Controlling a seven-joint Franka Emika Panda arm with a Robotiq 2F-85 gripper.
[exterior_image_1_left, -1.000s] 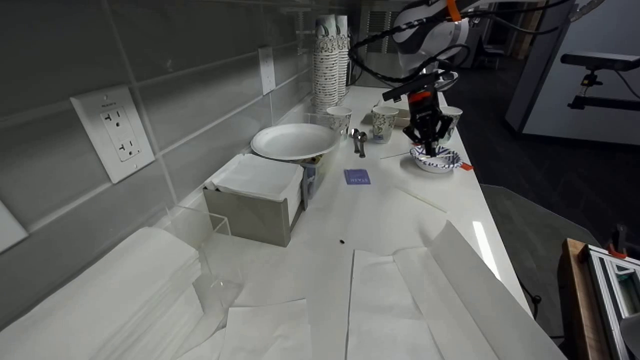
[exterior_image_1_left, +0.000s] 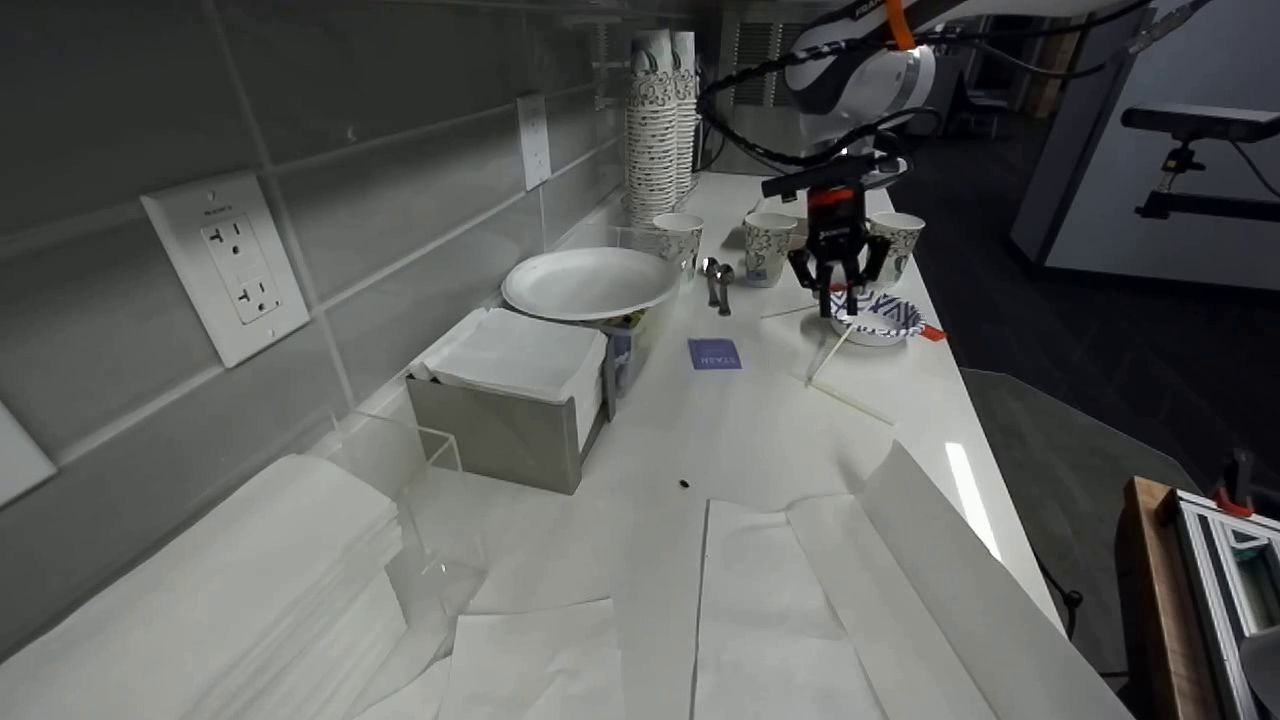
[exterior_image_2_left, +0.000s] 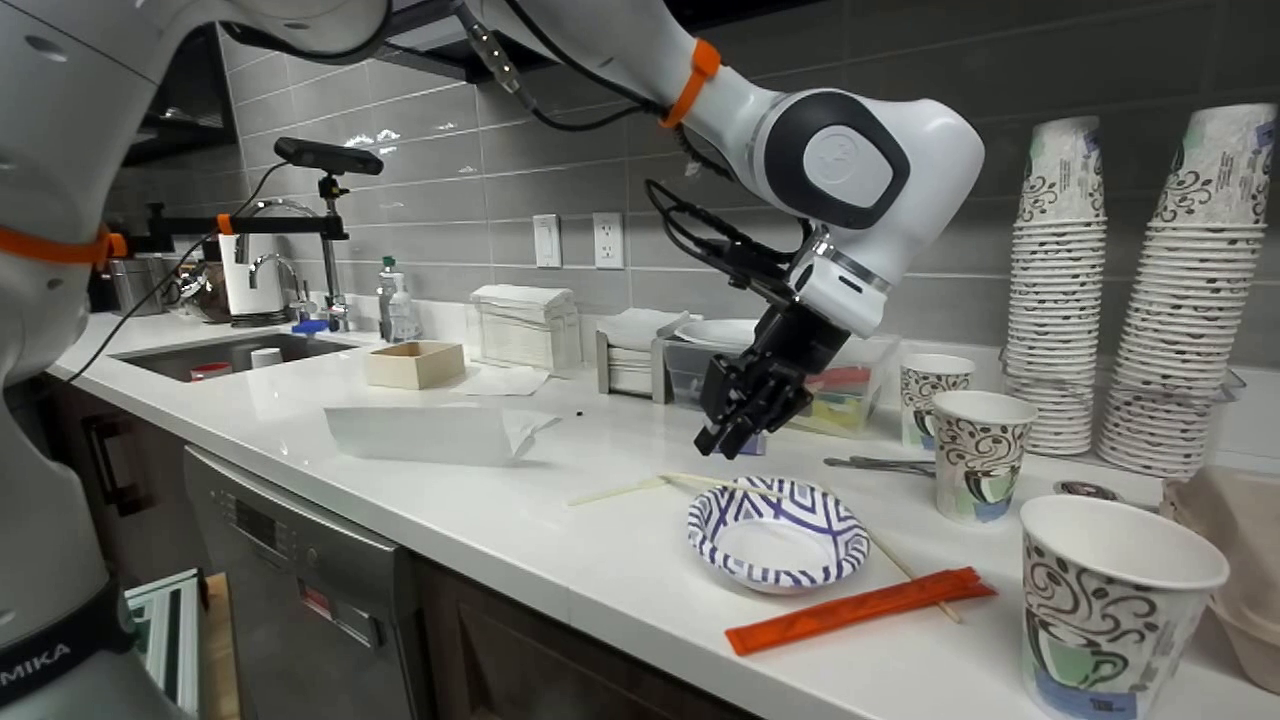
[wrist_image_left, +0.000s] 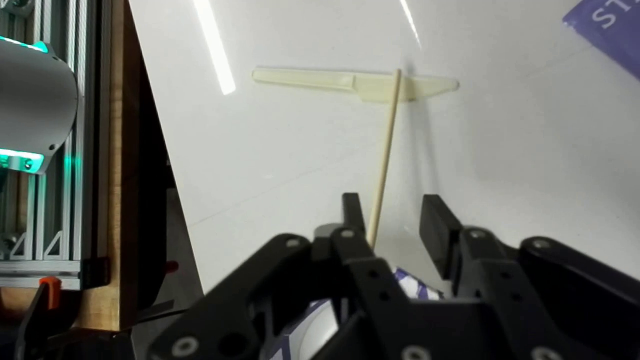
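My gripper is open, its fingers apart above the near part of a white paper bowl (exterior_image_2_left: 777, 574) with a blue pattern. In the wrist view a thin pale stick (wrist_image_left: 387, 144) runs up from between the fingers, closer to the left one, and its far end crosses over a translucent knife (wrist_image_left: 306, 78). From exterior view 1, the stick (exterior_image_1_left: 830, 354) slants from the bowl's rim down toward the counter by the knife (exterior_image_1_left: 854, 404). Where its lower end meets the bowl is hidden by the fingers in the wrist view.
Beside the bowl lie a red packet (exterior_image_2_left: 858, 610) and another thin stick (exterior_image_2_left: 888, 554). Patterned paper cups (exterior_image_2_left: 984, 450) stand to the right in exterior view 2. A purple packet (exterior_image_1_left: 715, 353) lies on the counter, with clear surface around it.
The gripper has shifted slightly away from over the bowl's middle, and its fingers have spread. The stick, level across the bowl before, now slants from its rim toward the knife.
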